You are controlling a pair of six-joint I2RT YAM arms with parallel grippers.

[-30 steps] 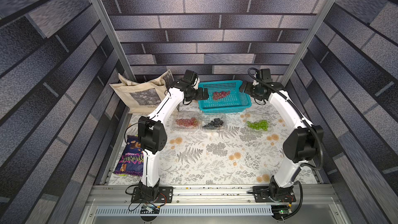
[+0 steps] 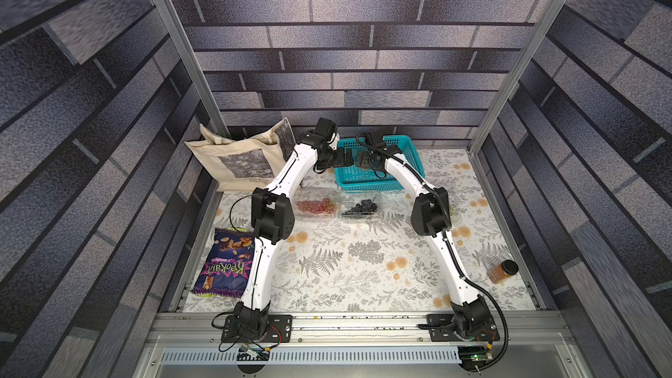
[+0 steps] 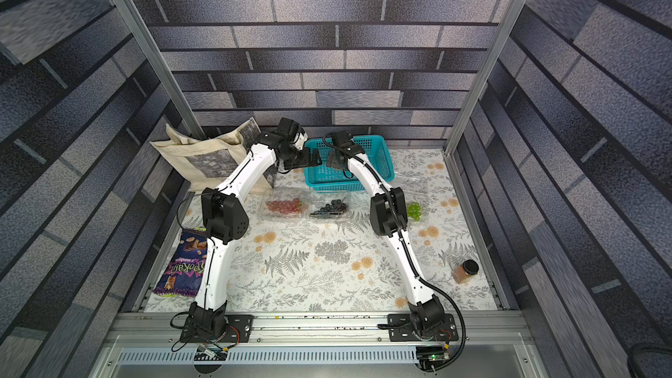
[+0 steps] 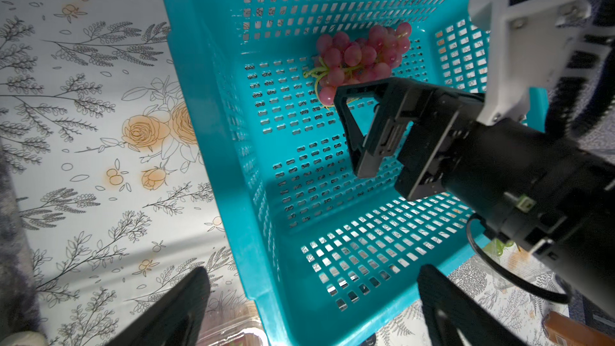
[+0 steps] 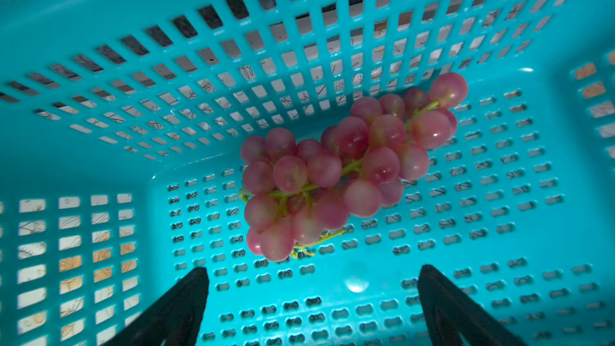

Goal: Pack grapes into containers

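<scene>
One bunch of pink grapes (image 5: 346, 173) lies on the floor of the teal basket (image 4: 211, 121), against its far wall. My right gripper is open over the basket, its fingertips apart at the bottom of the right wrist view with the bunch beyond them. At the basket's left rim my left gripper also stands open and empty. In front of the basket, one clear container holds pink grapes (image 3: 284, 207) and another holds dark grapes (image 3: 329, 208). Green grapes (image 3: 414, 210) show at the right, partly hidden by the right arm in the top right view.
A cloth bag (image 2: 241, 161) stands at the back left, with a purple snack bag (image 2: 225, 262) in front of it. A brown jar (image 2: 502, 271) sits at the right edge. The front middle of the table is free.
My right arm has swung left from beside the basket to over it, now covering the pink bunch in the top left view. The left arm's elbow has shifted slightly right; its gripper stays near the rim.
</scene>
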